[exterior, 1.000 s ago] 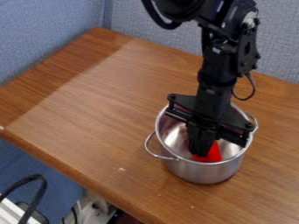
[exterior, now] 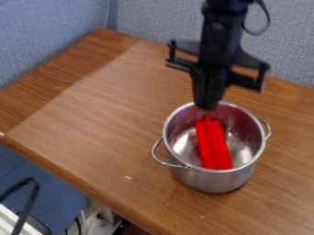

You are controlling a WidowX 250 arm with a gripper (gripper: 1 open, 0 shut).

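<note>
A steel pot (exterior: pixel 238 176) with loop handles stands on the wooden table at the right. Inside it lies a red oblong object (exterior: pixel 211 144). My black gripper (exterior: pixel 207 96) is raised just above the pot's back rim, shut, with nothing visible between its fingertips. Its lower tips are blurred.
The wooden table (exterior: pixel 88 115) is clear to the left of the pot. Grey-blue padded partitions (exterior: pixel 39 32) stand at the left and back. Cables and a white item lie off the table's edge at the bottom left.
My gripper has risen up out of the pot, uncovering the red object, which remains inside.
</note>
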